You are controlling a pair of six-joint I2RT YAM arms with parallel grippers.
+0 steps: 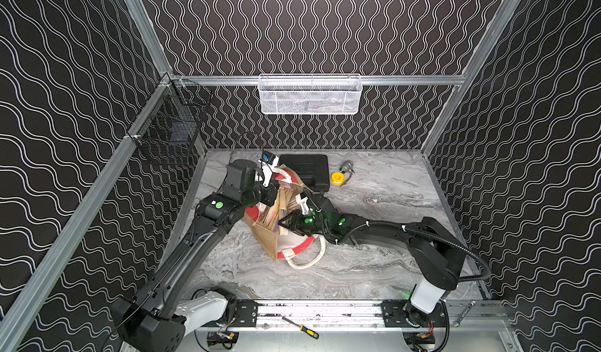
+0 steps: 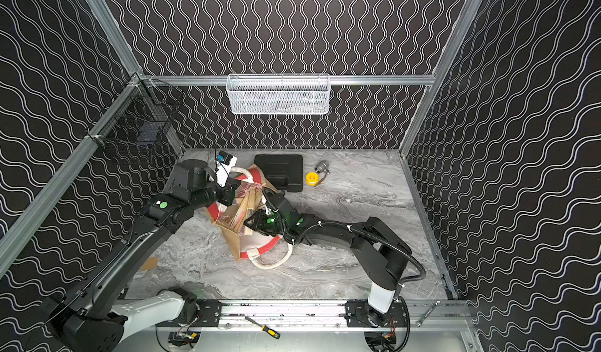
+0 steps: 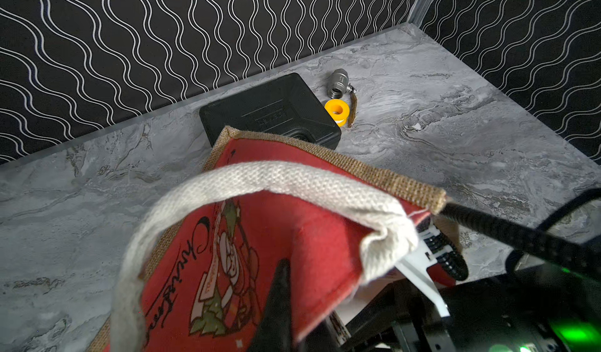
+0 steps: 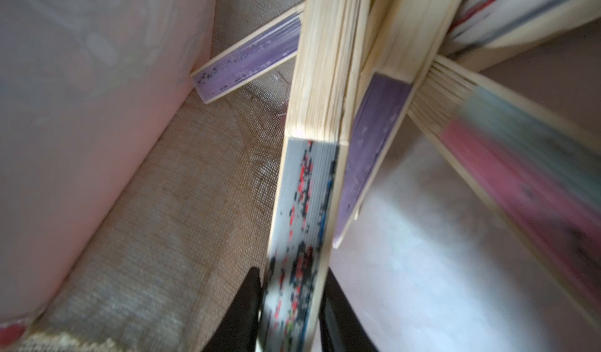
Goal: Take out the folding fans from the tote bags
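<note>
A red and burlap tote bag with white rope handles lies open under both arms, several folding fans inside it. In the right wrist view one folded fan, grey and wooden, runs between the fingers of my right gripper, which is shut on its end. Beside it in the bag are a purple fan, a small purple-ended fan and a pink and green fan. My left gripper is shut at the bag's red wall, the cloth edge at its fingers; its tips are partly hidden.
Behind the bag lies a black case, with a yellow tape roll and a metal fitting to its right. A white mesh basket hangs on the back wall. The right side of the table is clear.
</note>
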